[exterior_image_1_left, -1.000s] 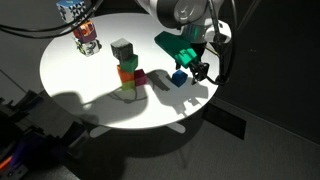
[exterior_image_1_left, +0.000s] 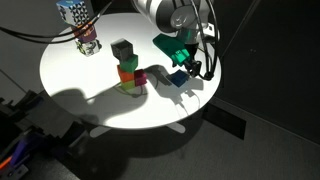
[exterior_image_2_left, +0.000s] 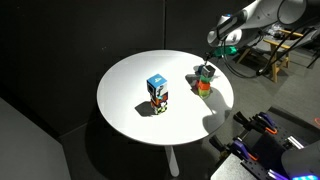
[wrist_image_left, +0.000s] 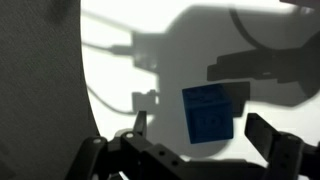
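A blue block (exterior_image_1_left: 179, 78) lies on the round white table (exterior_image_1_left: 105, 110), close to its right side in exterior view 1. In the wrist view the same block (wrist_image_left: 209, 115) shows between the two spread fingers, somewhat nearer the right one. My gripper is open above it and holds nothing. To the left of it stands a small stack, with a dark cube (exterior_image_1_left: 122, 49) on top, a green block (exterior_image_1_left: 128, 62) beneath, then an orange-red one (exterior_image_1_left: 126, 74) and a yellow-green one at the bottom. Beside the stack sits a magenta block (exterior_image_1_left: 140, 77).
A patterned box (exterior_image_2_left: 158, 92) stands on the table, well apart from the stack. The front part of the tabletop is bare. Beyond the table's right edge is dark floor (exterior_image_1_left: 270, 90).
The gripper has shifted slightly left and lower in exterior view 1, around the blue block. The block and the stack have stayed in place.
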